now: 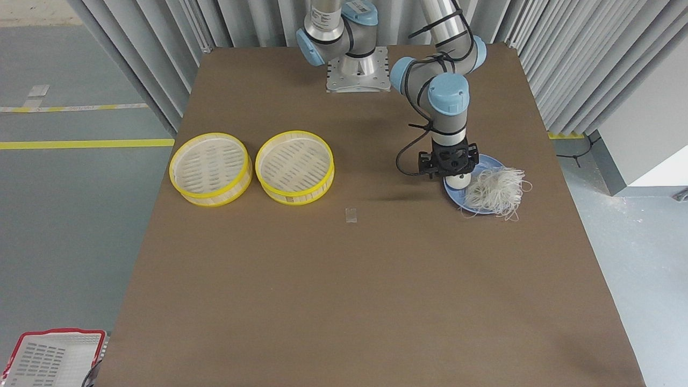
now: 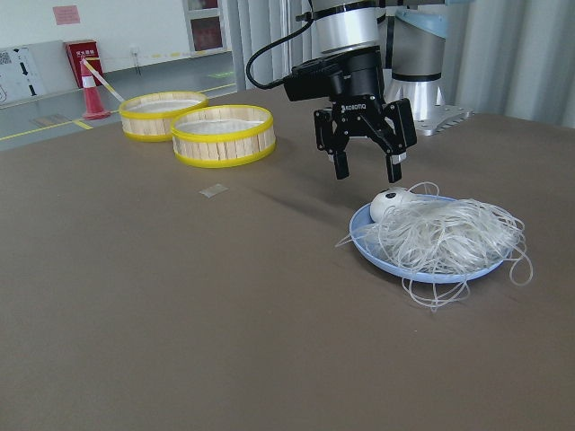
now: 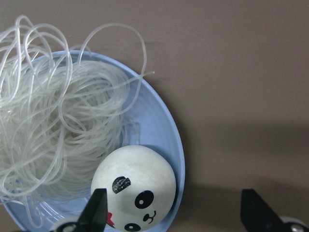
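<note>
My gripper [image 2: 367,171] hangs open, with nothing between its fingers, just above a blue plate [image 3: 164,130] on the right of the table. On the plate lie a white panda-faced ball [image 3: 137,179] and a tangle of translucent noodle-like strands [image 1: 496,193], some hanging over the rim. In the front view the gripper [image 1: 449,173] partly hides the ball. In the wrist view its two fingertips frame the lower part, with the ball at the left fingertip.
Two round yellow-rimmed baskets [image 1: 210,136] [image 1: 294,132] stand left of centre. My own arm [image 1: 358,80] has its base at the back. The table [image 1: 367,290] is otherwise bare apart from a small patch of clear tape. A red-rimmed crate [image 1: 58,332] is off the table, lower left.
</note>
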